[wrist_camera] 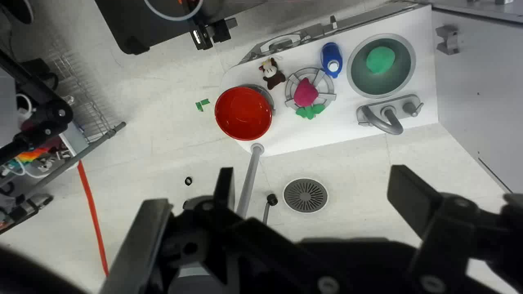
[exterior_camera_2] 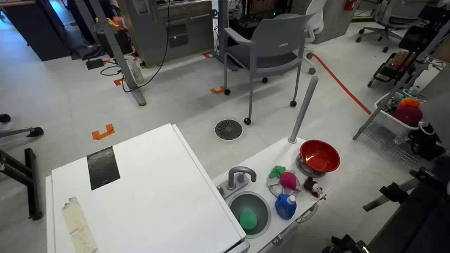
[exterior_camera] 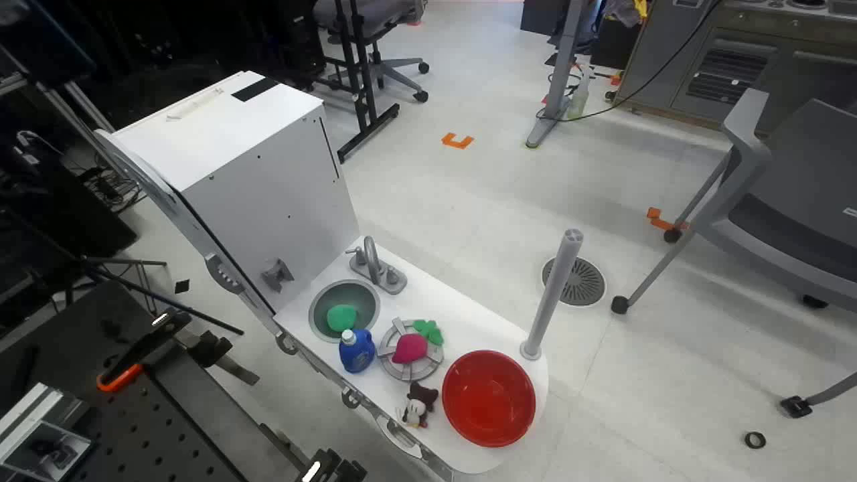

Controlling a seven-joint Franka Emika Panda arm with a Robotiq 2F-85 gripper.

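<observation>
On the white toy counter (exterior_camera: 474, 321) stands a glossy red bowl (exterior_camera: 488, 398), at the end away from the cabinet. Beside it lies a small brown and white plush toy (exterior_camera: 418, 404). A pink toy with green leaves (wrist_camera: 305, 93) rests on the grey round burner (wrist_camera: 324, 96). A blue bottle with a white cap (exterior_camera_2: 285, 206) is upright between burner and sink. In the grey sink basin (wrist_camera: 360, 83) sits a green rounded object (wrist_camera: 380, 59). My gripper is wide open in the wrist view, high above the scene, nothing between its fingers. Neither exterior view shows it.
A grey post (exterior_camera: 552, 293) rises from the counter's edge near the bowl. The curved faucet (exterior_camera_2: 240, 175) stands behind the sink, and the tall white cabinet (exterior_camera_2: 147, 202) closes off that end. Dark tables (exterior_camera: 120, 385) lie in front of the counter.
</observation>
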